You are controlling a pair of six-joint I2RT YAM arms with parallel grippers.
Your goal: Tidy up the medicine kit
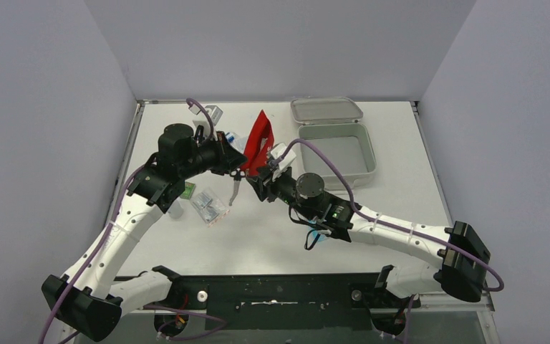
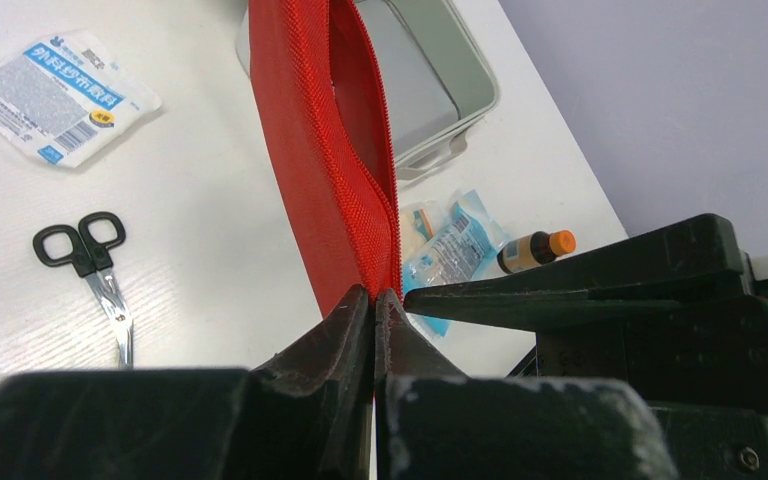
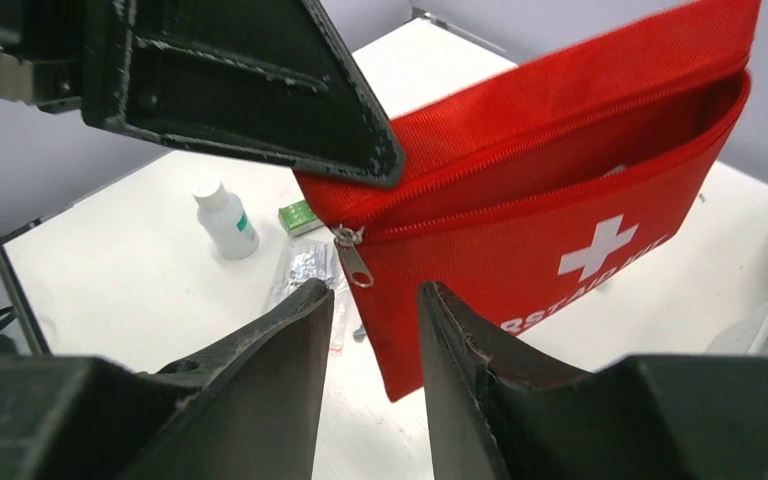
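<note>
A red first-aid pouch [image 1: 260, 140] hangs above the table, its zipper side gaping open. My left gripper is shut on the pouch's edge near one end of the zipper. The right wrist view shows the white cross and lettering on the pouch's face, and a metal zipper pull [image 3: 354, 262] dangling from the corner by the left fingers [image 3: 360, 140]. My right gripper is part open just below that pull, its fingertips apart with nothing visibly clamped between them. From above, both grippers meet at the pouch's lower end.
A grey-green box [image 1: 369, 143] stands behind at the right, its lid [image 1: 326, 109] behind it. Scissors [image 2: 100, 260], a gauze packet [image 2: 55, 95], a brown bottle [image 2: 530, 252], a white bottle [image 3: 225, 222] and a clear bag [image 1: 209, 208] lie about. The front middle of the table is clear.
</note>
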